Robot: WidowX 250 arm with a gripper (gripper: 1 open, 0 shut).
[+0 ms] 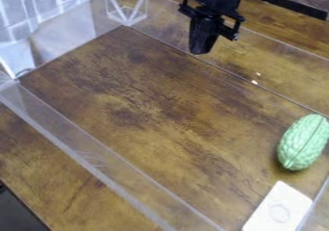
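Note:
My black gripper [203,40] hangs over the back part of a wooden board inside clear plastic walls, its tip pointing down and shut, with nothing visible held. A pale green, textured oval object [302,141] lies near the right wall, well apart from the gripper.
A white card-like piece [278,208] with a ring mark lies at the front right. Low clear walls [96,166] edge the board. The middle and left of the wooden floor [148,105] are clear. A pale tiled surface is at the back left.

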